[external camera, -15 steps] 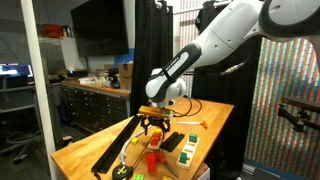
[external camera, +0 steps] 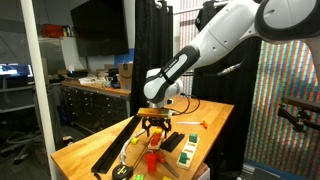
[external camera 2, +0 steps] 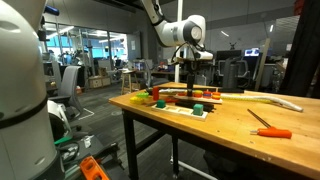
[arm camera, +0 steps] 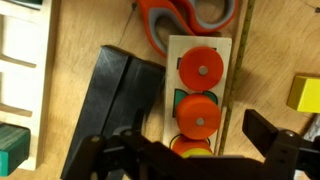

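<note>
My gripper is open, its dark fingers spread to either side of a wooden board (arm camera: 177,52) in the wrist view. On that board stand a red round piece (arm camera: 201,68), an orange round piece (arm camera: 198,116) and a yellow-and-red one (arm camera: 190,147) lower down, with green showing beside the orange one. The orange piece lies between the fingers' tips or just ahead of them; whether they touch it I cannot tell. From the first exterior view, the gripper (external camera: 156,126) points down over the cluttered table (external camera: 75,157).
Red-handled scissors (arm camera: 157,22) lie beyond the board, a black block (arm camera: 112,100) to its left and a yellow block (arm camera: 304,93) to its right. A tray holds a green block (arm camera: 12,148). An orange-handled tool (external camera 2: 270,132) rests on the table's open right side.
The arm has shifted slightly lower over the board. The objects on the table appear unmoved.
</note>
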